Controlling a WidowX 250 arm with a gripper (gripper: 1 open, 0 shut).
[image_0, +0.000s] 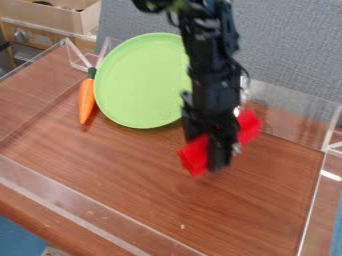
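Observation:
My gripper (214, 138) is shut on a red object (195, 158) in the right-centre of the camera view; the arm and fingers are blurred and hide the object's middle. Red shows on both sides of the fingers. Left of it, a round green plate (131, 80) stands at the back, and an orange carrot (87, 97) lies beside the plate's left edge.
The wooden table (134, 190) has clear edging on its sides and is bare in the front and right. A cardboard box (40, 18) is at the back left, and a grey wall (287, 50) runs behind.

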